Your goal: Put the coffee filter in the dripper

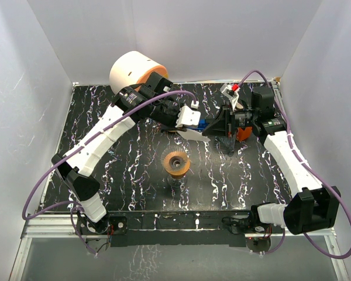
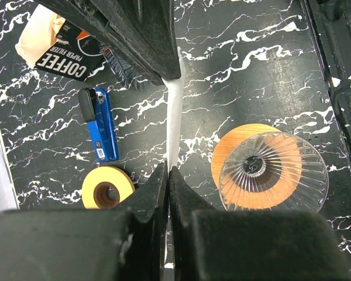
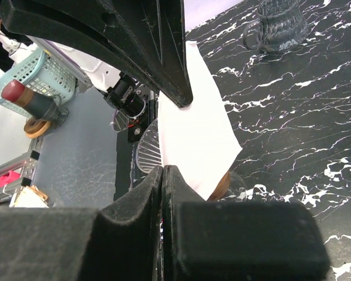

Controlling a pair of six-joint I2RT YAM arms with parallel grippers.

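The white paper filter hangs between my grippers above the counter, seen edge-on in the left wrist view. My left gripper is shut at one edge of the paper, which runs up from its fingertips. My right gripper is shut with its tips at the paper's near edge; whether it grips the paper is unclear. The other gripper's black fingers overlap the paper in each wrist view. Below stands the clear dripper (image 1: pixel 176 162) (image 2: pixel 298 175) on a wooden ring, empty.
A blue stapler (image 2: pixel 105 134), a yellow tape roll (image 2: pixel 90 187) and a coffee filter pack (image 2: pixel 61 55) lie on the marble counter. A glass mug (image 3: pixel 275 29) stands beside them. A large cream cylinder (image 1: pixel 131 67) is at the back left.
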